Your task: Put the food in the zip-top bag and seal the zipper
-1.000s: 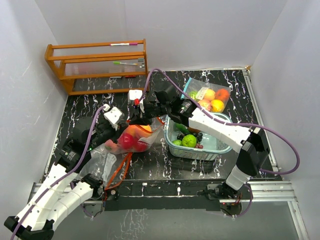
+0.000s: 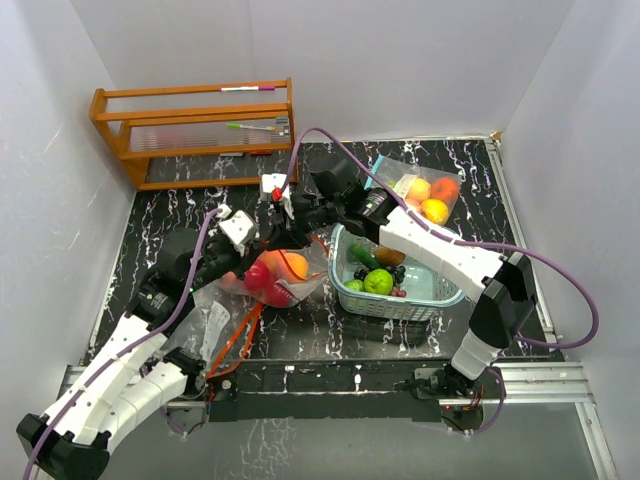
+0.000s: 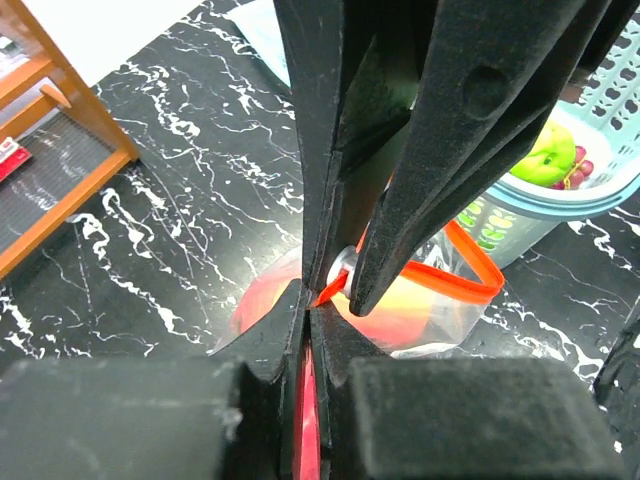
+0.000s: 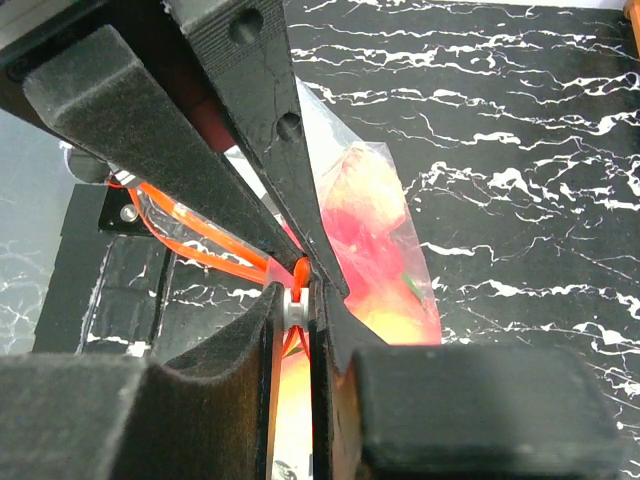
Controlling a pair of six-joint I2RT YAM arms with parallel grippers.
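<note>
A clear bag of fruit point(image 2: 275, 280), red and orange inside, with an orange zipper strip, lies at the centre-left beneath both grippers, which meet at its top. My left gripper is shut at the orange strip point(image 3: 445, 285), right against the other gripper's fingers. My right gripper is shut on the orange zipper and its small white slider, with fruit showing through the plastic below and behind. In the top view the two grippers partly hide the bag's upper edge.
A pale basket point(image 2: 430, 300) of fruit and vegetables stands to the right, with a second filled bag point(image 2: 440, 188) behind it. A wooden rack point(image 2: 190, 185) stands at the back left. Orange straps trail toward the front edge.
Over the last second both grippers have shifted slightly at the bag's top, the left arm a little up and rightward. The bag's contents shifted slightly.
</note>
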